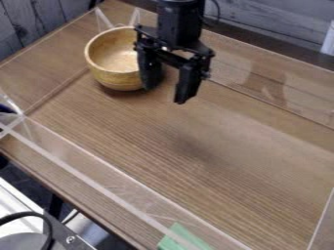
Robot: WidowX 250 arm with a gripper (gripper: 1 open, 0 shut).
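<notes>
My black gripper [169, 70] hangs from the top of the view, its two fingers pointing down and apart, with nothing visible between them. It is just right of a wooden bowl [109, 59] at the back left of the table, partly in front of that bowl's right side. Whether it touches the bowl cannot be told.
A pale green object [183, 238] lies at the front edge. Clear plastic strips run along the left and front of the table. A dark gap and cables are at the lower left. The middle and right of the tabletop are clear.
</notes>
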